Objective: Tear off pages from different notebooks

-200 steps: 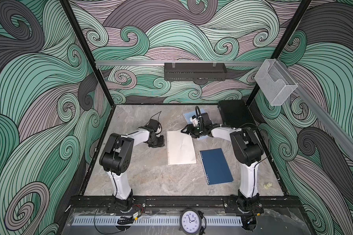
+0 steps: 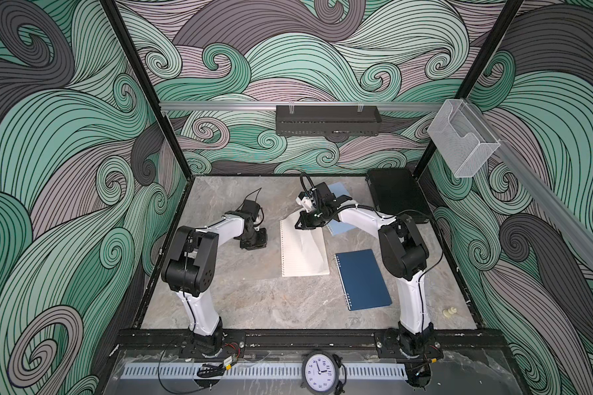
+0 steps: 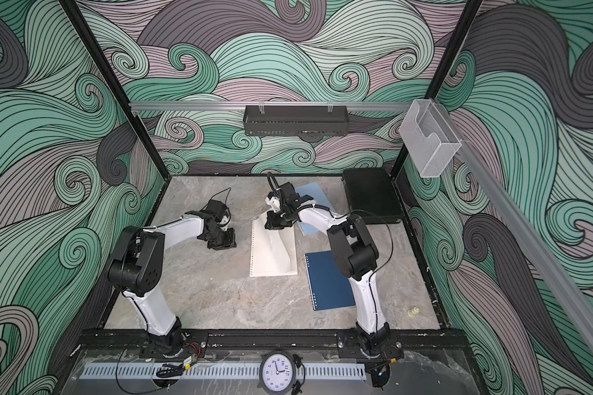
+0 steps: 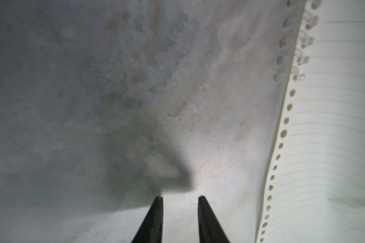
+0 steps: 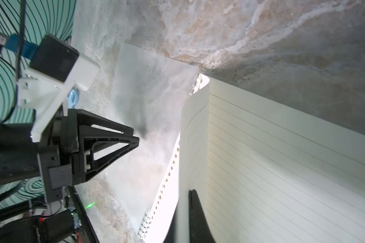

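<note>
An open spiral notebook (image 2: 301, 260) with lined pages lies mid-table. My right gripper is shut on its top page (image 5: 194, 121); in the right wrist view the page's edge stands up between the fingers, curled over from the notebook's right side. Along the left margin, punched holes (image 4: 283, 133) show in the left wrist view, with wire rings at one end. My left gripper hovers over a clear cover left of the notebook, its fingertips a little apart and nothing between them. A clear cover (image 5: 154, 89) lies flat beside the binding, under the left gripper.
A dark blue notebook (image 2: 363, 279) lies front right of the open one. A light blue notebook (image 3: 317, 193) is partly hidden behind the right arm. A black case (image 2: 395, 191) stands at the back right. The front middle of the table is clear.
My right gripper has moved left across the notebook, lifting and folding the page over with it. The left gripper has drawn back slightly to the left.
</note>
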